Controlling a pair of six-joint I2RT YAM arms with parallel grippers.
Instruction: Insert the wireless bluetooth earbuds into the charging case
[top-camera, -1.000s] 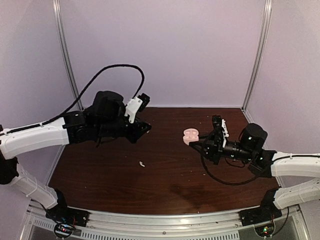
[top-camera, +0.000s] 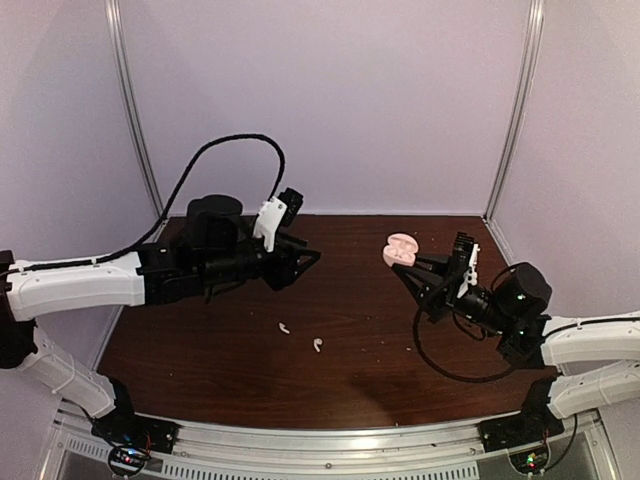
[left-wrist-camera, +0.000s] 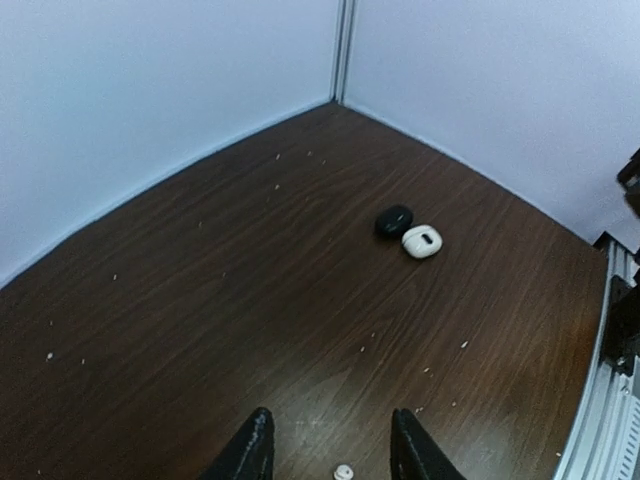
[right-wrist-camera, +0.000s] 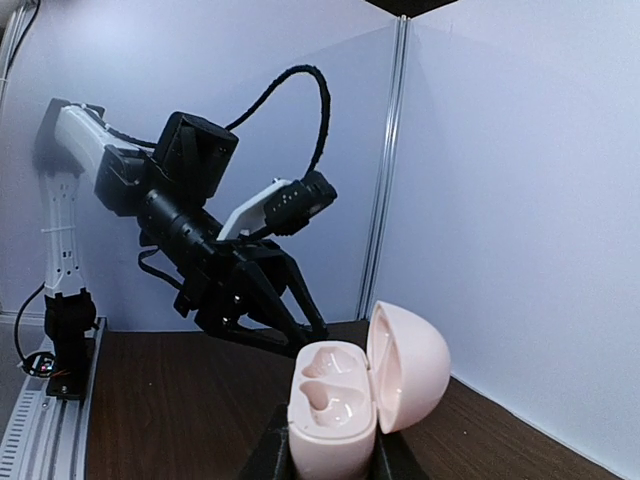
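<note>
My right gripper (top-camera: 405, 268) is shut on the pale pink charging case (top-camera: 401, 248), held above the table. Its lid is hinged open in the right wrist view, and both hollows of the case (right-wrist-camera: 332, 392) look empty. Two small white earbuds lie apart on the dark table: a left earbud (top-camera: 284, 328) and a right earbud (top-camera: 318, 345). My left gripper (top-camera: 312, 258) hangs over the table behind them, open. At the bottom of the left wrist view a small white round piece (left-wrist-camera: 343, 472) shows in the gap between its fingers; I cannot tell what it is.
In the left wrist view a black rounded piece (left-wrist-camera: 394, 221) and a white piece with a dark spot (left-wrist-camera: 422, 241) appear side by side; I cannot tell what they are. White specks dot the table (top-camera: 220, 370). Its front and middle are mostly clear, with walls behind and beside it.
A second earbud now lies on the table. My left gripper moved a little to the right. The right gripper moved right with the case.
</note>
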